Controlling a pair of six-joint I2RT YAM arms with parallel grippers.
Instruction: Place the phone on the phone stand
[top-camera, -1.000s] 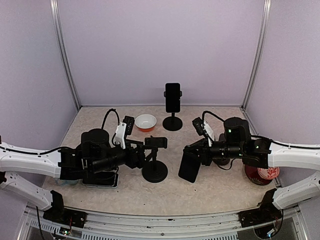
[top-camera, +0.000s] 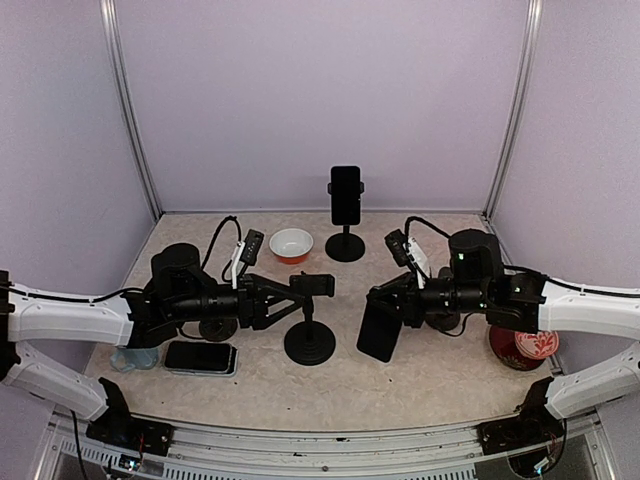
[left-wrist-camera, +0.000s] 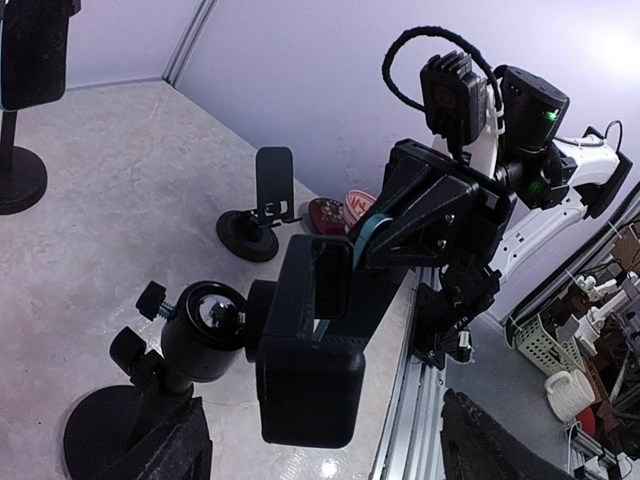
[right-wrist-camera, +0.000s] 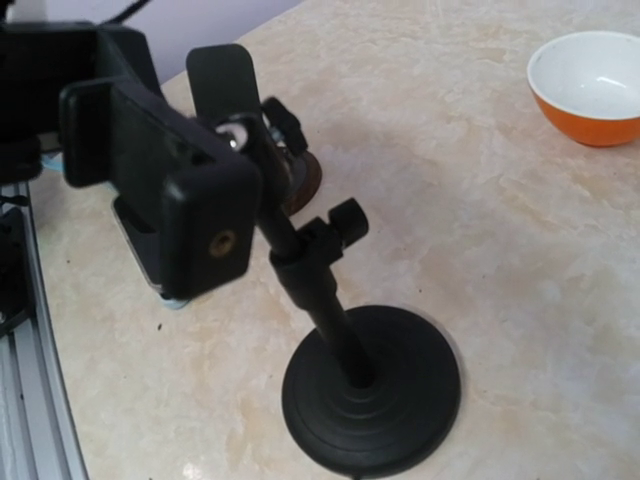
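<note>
A black phone stand (top-camera: 309, 340) with a clamp holder (left-wrist-camera: 308, 390) stands at table centre. My left gripper (top-camera: 288, 300) is part open right at the holder's left side; its fingertips flank the holder from below in the left wrist view. My right gripper (top-camera: 385, 290) is shut on a phone (top-camera: 378, 332), which hangs tilted just right of the stand; its teal edge shows in the left wrist view. In the right wrist view the holder (right-wrist-camera: 160, 190) fills the upper left, and the held phone is out of sight.
A second stand with a phone (top-camera: 345, 195) is at the back. A white-orange bowl (top-camera: 291, 245) sits left of it, stacked phones (top-camera: 199, 357) lie at front left, and red dishes (top-camera: 530, 345) are at the right. Small stands are partly hidden behind both arms.
My left arm has moved a little, with its wrist turning. My right arm and phone are nearly still.
</note>
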